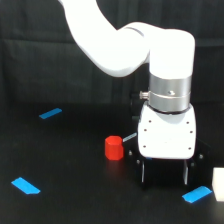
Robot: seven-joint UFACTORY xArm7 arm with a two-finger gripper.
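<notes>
My gripper hangs at the right of centre, a white housing with black fingers pointing down, standing apart with nothing seen between them. Behind it and to the left, a red cylinder stands upright on the black surface, with a thin pale stick partly visible beside it.
Blue tape strips lie at the back left, front left and front right. A white object is cut off at the right edge. The middle and left floor are mostly clear.
</notes>
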